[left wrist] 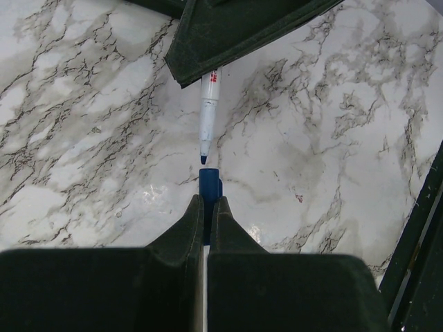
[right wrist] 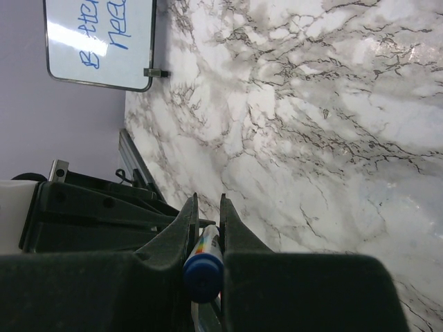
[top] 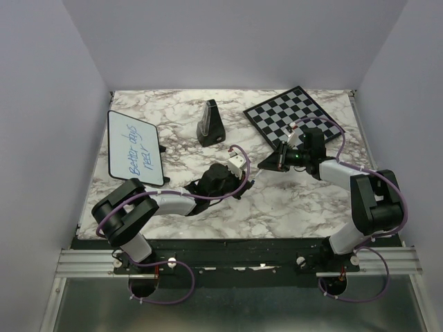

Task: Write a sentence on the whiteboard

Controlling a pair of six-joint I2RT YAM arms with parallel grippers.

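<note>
The whiteboard [top: 133, 149] lies at the left, reading "Better days near" in blue; part of it shows in the right wrist view [right wrist: 100, 38]. My left gripper [top: 243, 187] is shut on the blue marker cap [left wrist: 209, 181]. Just beyond the cap's open end, a white marker [left wrist: 208, 117] points its blue tip at it, a small gap between them. My right gripper [top: 268, 167] is shut on that marker, whose blue rear end [right wrist: 203, 277] faces its camera.
A checkerboard [top: 291, 111] lies at the back right, a dark stand [top: 211, 128] at the back centre. The marble tabletop [top: 187, 111] is otherwise clear around the two arms.
</note>
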